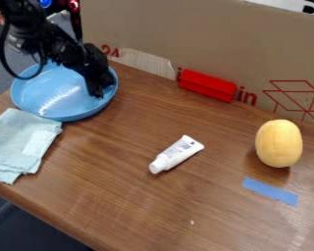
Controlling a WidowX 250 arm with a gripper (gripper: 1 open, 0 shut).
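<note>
My black gripper (97, 80) reaches down from the top left over the right part of a blue plate (52, 90). Its fingers point downward just inside the plate's rim and look shut, with nothing clearly visible between them; the tips are dark and hard to make out.
A folded pale cloth (19, 146) lies at the plate's front left. A white tube (179, 153), a red box (207, 85), a yellow oval object (279, 143) and a blue strip (270, 192) are spread over the table (146, 211). A cardboard wall closes the back. The centre is mostly bare.
</note>
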